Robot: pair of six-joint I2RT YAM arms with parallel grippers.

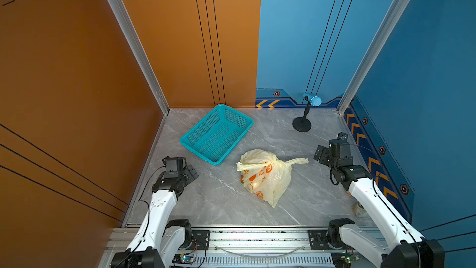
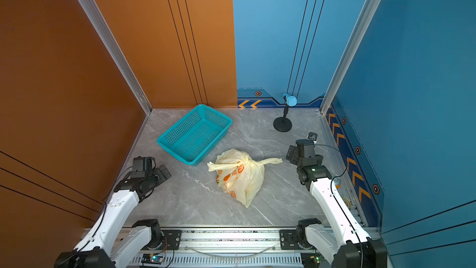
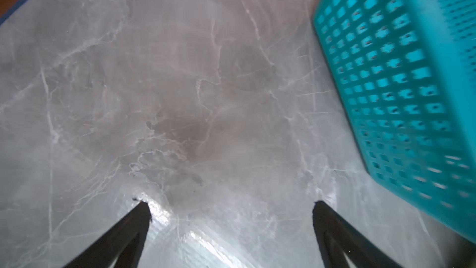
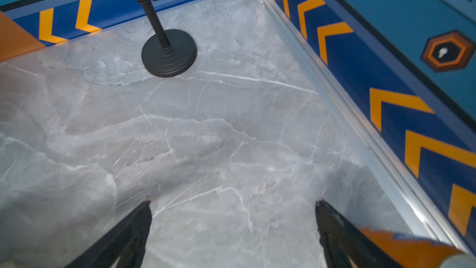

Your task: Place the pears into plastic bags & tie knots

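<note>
A pale yellow plastic bag (image 1: 270, 176) with orange fruit prints rests on the table, its neck drawn into a knot (image 2: 252, 162) with one tail reaching right and the other left. Something rounded shows faintly through its wall; whether it is a pear cannot be told. My left gripper stands open to the left of the bag, over bare table, beside the basket. My right gripper is open as well, to the right of the bag's right tail, apart from it. Neither holds anything.
An empty teal basket (image 1: 217, 136) stands behind and left of the bag. At the back right is a black round-based stand (image 4: 169, 54). An orange object (image 4: 406, 248) lies near the right wall. Bare table surrounds the bag.
</note>
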